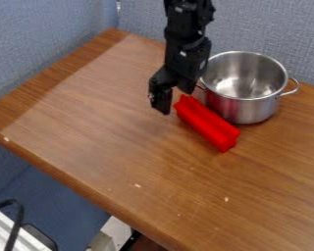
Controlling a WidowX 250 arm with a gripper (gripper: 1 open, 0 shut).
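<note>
My black gripper (173, 90) hangs from the top centre of the camera view, open, over the wooden table just left of a steel pot. A red oblong object (207, 123) lies diagonally in front of the pot (249, 96), its upper end close by my fingers. Whether the fingertips touch it is hard to tell.
The wooden table (94, 127) is clear to the left and front. Blue-grey padded walls stand behind and at the left. A white item with a black cable sits off the table at the lower left.
</note>
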